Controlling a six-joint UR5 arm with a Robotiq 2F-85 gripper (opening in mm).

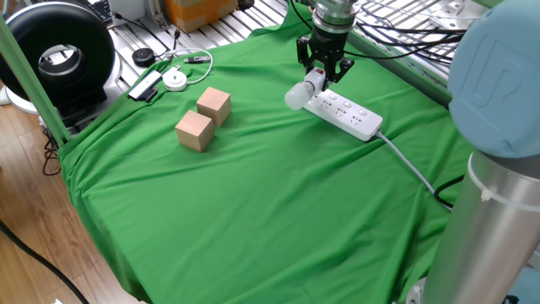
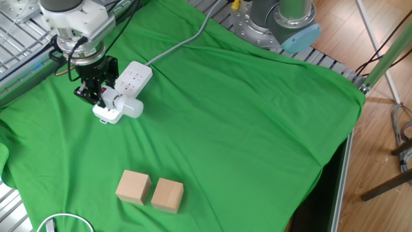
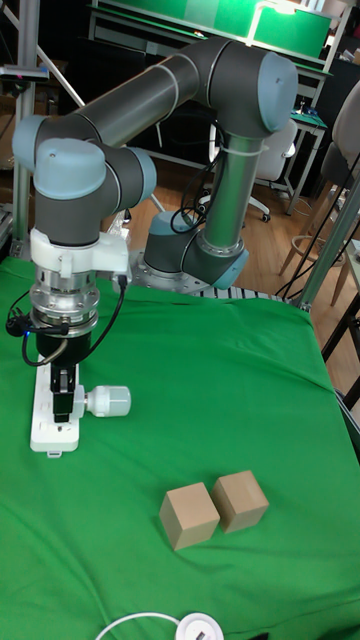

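Note:
A white light bulb [image 1: 299, 95] on a white base with a small red mark lies sideways over one end of the white power strip [image 1: 358, 123]. My gripper [image 1: 321, 73] points down at that end, its black fingers on either side of the bulb's base. From the second view, the bulb [image 2: 132, 107] sticks out past the strip's edge, beside the gripper [image 2: 107, 94]. The third view has the bulb [image 3: 110, 401] level, to the right of the fingers. Whether the fingers press on the base cannot be made out; nor can its contact with the strip.
Two wooden cubes [image 1: 196, 131] [image 1: 214, 106] stand close together on the green cloth [image 1: 278, 219]. A white cable with a round puck [image 1: 175, 80] lies near the cloth's edge. The strip's grey cord [image 1: 409, 165] runs toward the arm's base. Mid-cloth is clear.

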